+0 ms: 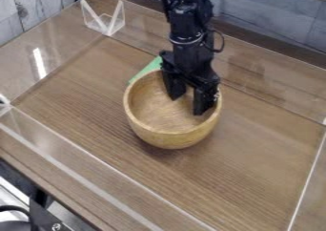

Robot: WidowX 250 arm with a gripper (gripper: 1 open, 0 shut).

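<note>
A large tan bowl [163, 130] sits on the wooden table [76, 149]. My black gripper [189, 92] reaches down from the top into the right side of the bowl, its lower parts over and inside the rim. Whether it holds anything or how far it is open is hard to tell. A green object [145, 72] lies behind the bowl at the upper left, partly hidden by it.
A clear plastic item [105, 17] stands at the back left, and a white piece is at the left edge. The table around the bowl is mostly clear. A black cable shows at the bottom left.
</note>
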